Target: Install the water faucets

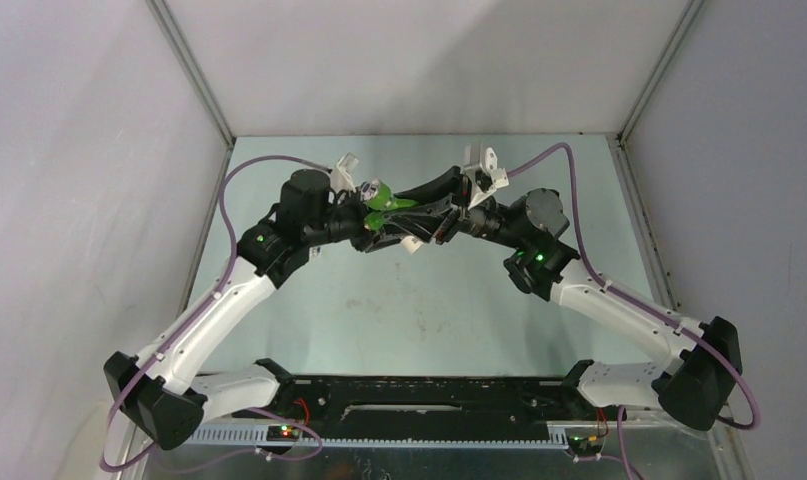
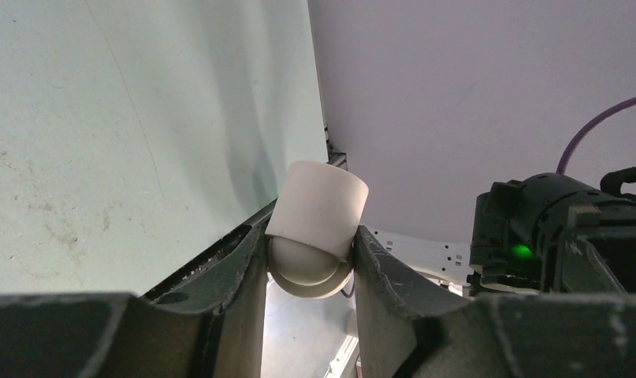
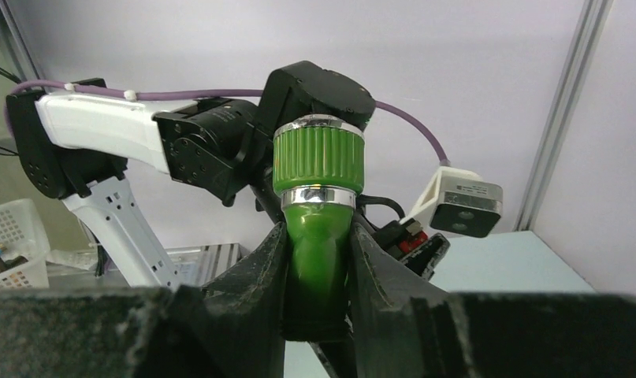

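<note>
A green faucet [image 3: 318,161] with a ribbed cap and silver rings stands between the fingers of my right gripper, which is shut on its green neck. In the left wrist view, my left gripper is shut on a short white cylindrical piece [image 2: 321,201]. From the top, the two grippers overlap above the table. The green faucet [image 1: 381,197] lies over my left gripper's wrist, and the white piece [image 1: 411,243] peeks out below the right fingers. Whether the two parts touch cannot be told; the right arm hides that spot.
The pale table [image 1: 399,320] is mostly bare below the arms. Part of a small white item [image 1: 315,251] shows beside the left arm. White walls close in the back and sides. A white basket [image 3: 15,240] stands far left in the right wrist view.
</note>
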